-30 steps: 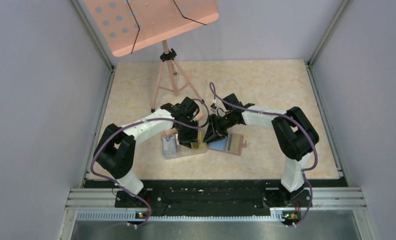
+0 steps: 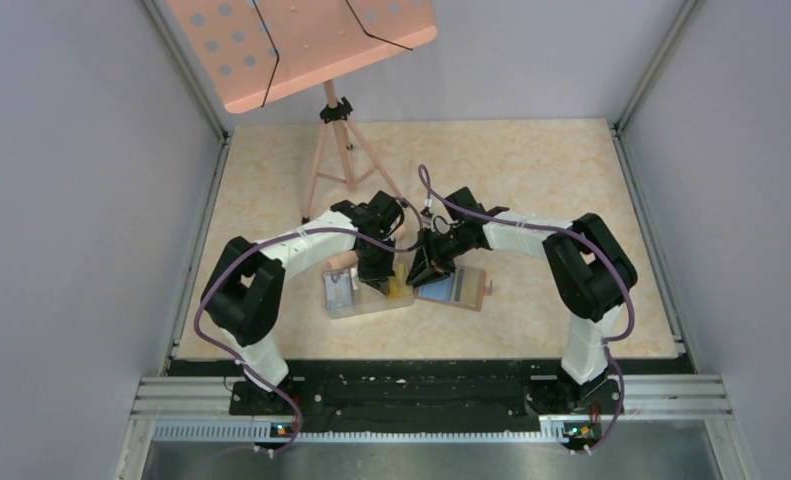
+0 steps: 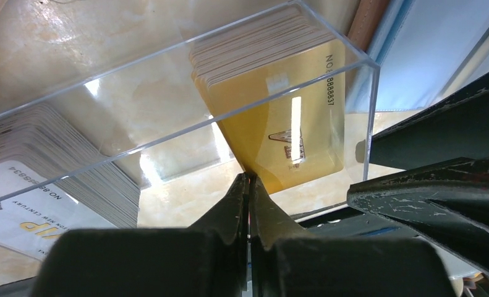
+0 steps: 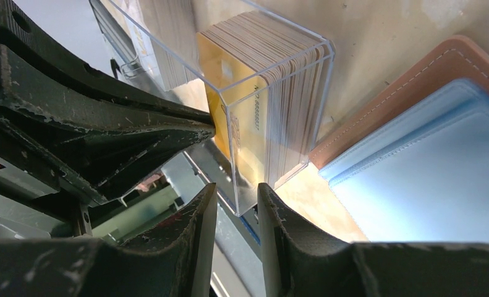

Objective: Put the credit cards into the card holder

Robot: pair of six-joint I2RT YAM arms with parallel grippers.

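A clear box (image 2: 364, 310) holds a stack of gold cards (image 3: 272, 124) at its right end and a stack of white-blue cards (image 3: 50, 204) at its left end. My left gripper is shut, its tips at the near left edge of the front gold card; no card shows between them. My right gripper stands part open at the box's right end, a corner of the clear wall appearing between its fingertips. To the right of the box lies the card holder (image 4: 415, 167), open, with a brown border and pale blue pockets.
Behind the arms stands a pink tripod (image 2: 339, 150) under a large pink board (image 2: 321, 40). Both arms reach in close together over the box. The tabletop (image 2: 571, 170) at the right and back is otherwise clear.
The left gripper has shifted slightly to the right over the box, toward the gold cards. The right arm, box and holder look the same.
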